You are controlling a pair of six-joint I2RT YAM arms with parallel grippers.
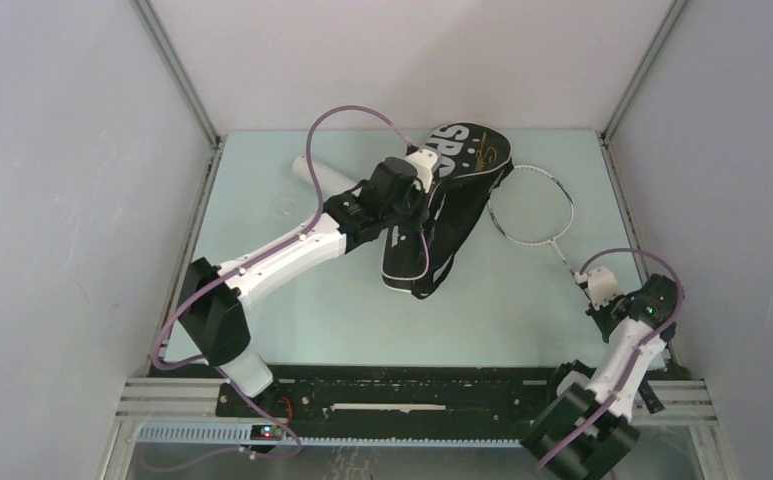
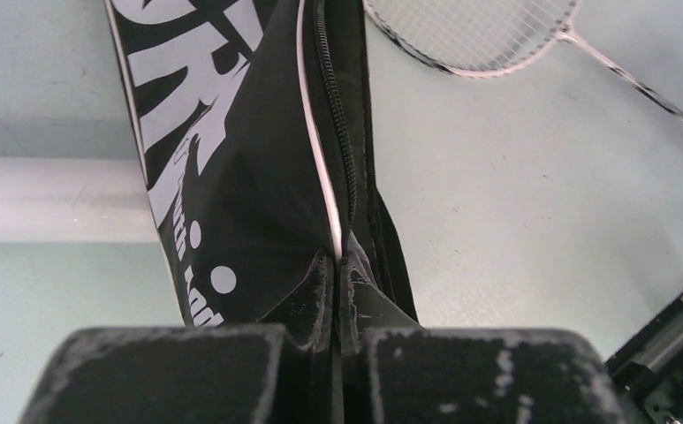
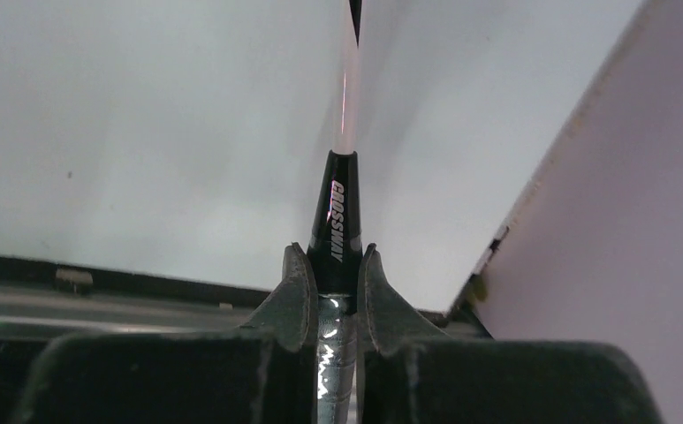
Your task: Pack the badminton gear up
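The black badminton bag lies slanted at the back centre, its side unzipped. In the left wrist view my left gripper is shut on the bag's pale-piped edge, beside the zip. The racket lies to the right of the bag, its head close to the bag's side and its shaft running toward the front right. There, my right gripper is shut on the racket's black handle, with a finger against each side. The handle's lower end is partly hidden between the fingers.
A white tube lies behind the left arm, partly covered by it. The front middle of the table is clear. A wall stands close to the right arm.
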